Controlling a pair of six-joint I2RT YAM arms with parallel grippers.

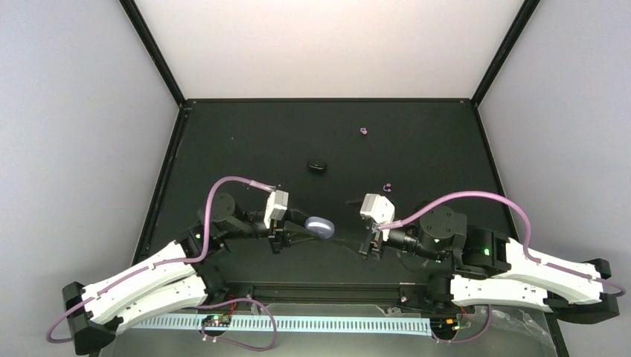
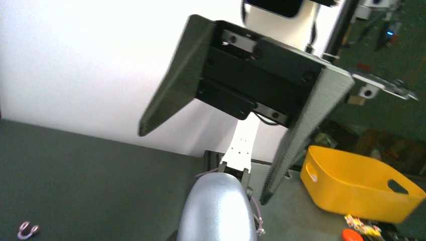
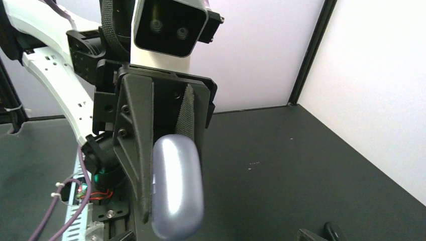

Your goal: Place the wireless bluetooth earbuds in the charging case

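Observation:
The smooth lavender charging case [image 1: 320, 227] is held above the table by my left gripper [image 1: 311, 227], which is shut on it. In the right wrist view the case [image 3: 177, 188] stands out past the left fingers [image 3: 135, 150]; its lid looks closed. To the right of the case, my right gripper [image 1: 351, 224] is open and apart from it. The left wrist view shows a wide, empty gap between the right fingers. Two small purple earbuds lie on the table: one earbud [image 1: 364, 131] far back, another earbud [image 1: 388, 187] just behind the right gripper.
A small black object [image 1: 317, 166] lies on the dark table behind the case. The back of the table is mostly free. A yellow basket [image 2: 361, 183] stands outside the work area in the left wrist view.

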